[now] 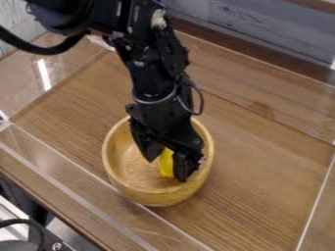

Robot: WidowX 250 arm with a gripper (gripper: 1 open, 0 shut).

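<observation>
My black gripper (165,147) reaches down from the top into a round tan wooden bowl (131,175) in the middle of the table. Its fingertips are low inside the bowl, around a yellow object (167,169), which is largely hidden behind them. Whether the fingers grip it cannot be told from this view.
The wooden table (268,157) is clear to the right and at the left. A pale panelled wall (262,29) runs along the back. A black cable (20,224) shows at the lower left corner.
</observation>
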